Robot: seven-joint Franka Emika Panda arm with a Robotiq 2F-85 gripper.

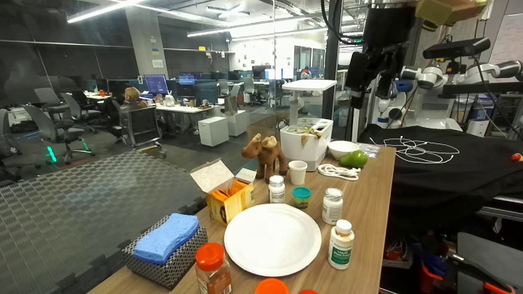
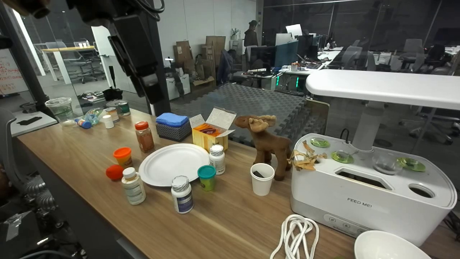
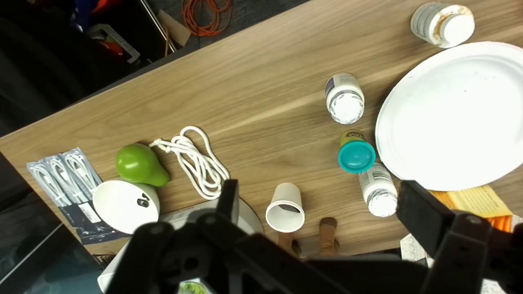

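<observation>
My gripper stands open high above the table, its two dark fingers wide apart with nothing held between them. In exterior view 1 the gripper point(image 1: 368, 98) hangs at the upper right, clear of every object. Below it in the wrist view are a white paper cup point(image 3: 285, 208) with something dark inside, a teal-lidded tub point(image 3: 356, 156), and white bottles, one point(image 3: 345, 98) near the middle and another point(image 3: 378, 188) beside the tub. An empty white plate point(image 3: 456, 117) lies at the right. A green pear point(image 3: 140, 164) and a bundled white cord point(image 3: 197, 164) rest at the left.
A brown toy moose point(image 2: 269, 142) stands beside the white planter point(image 2: 366, 194). An open yellow box point(image 2: 210, 133), a blue sponge point(image 2: 172, 119) on a patterned box, and a red-lidded jar point(image 2: 144, 137) line the plate's far side. Bare wood runs along the table's near edge.
</observation>
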